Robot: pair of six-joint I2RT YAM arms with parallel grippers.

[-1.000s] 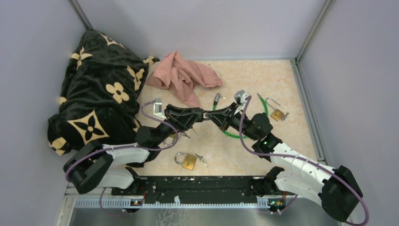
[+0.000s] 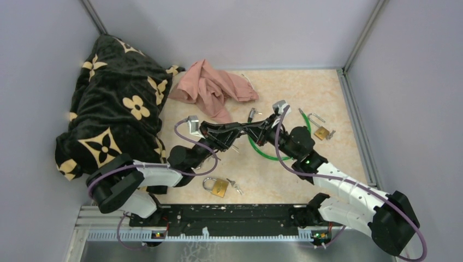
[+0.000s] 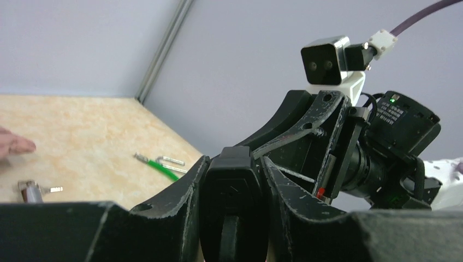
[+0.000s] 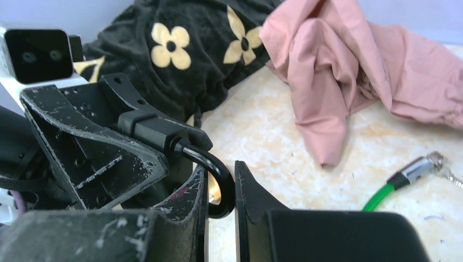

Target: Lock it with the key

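Note:
My two grippers meet above the middle of the table, the left [image 2: 236, 129] facing the right [image 2: 247, 129]. In the left wrist view a black object [image 3: 229, 185] fills the space between the left fingertips; whether they grip it or it is part of the other gripper is unclear. In the right wrist view my right gripper is closed at a curved black piece, with a small brass patch [image 4: 215, 188] behind it. A brass padlock [image 2: 220, 187] with keys [image 2: 235, 186] lies at the front; another padlock [image 2: 321, 132] lies at the right.
A green cable lock [image 2: 268, 155] lies looped right of centre, partly under the right arm. A pink cloth [image 2: 213, 87] lies at the back, a dark flowered cushion [image 2: 109, 103] along the left. The back right of the table is clear.
The left gripper has moved slightly right, toward the right one. The right gripper and wrist have shifted a little upward in the top view.

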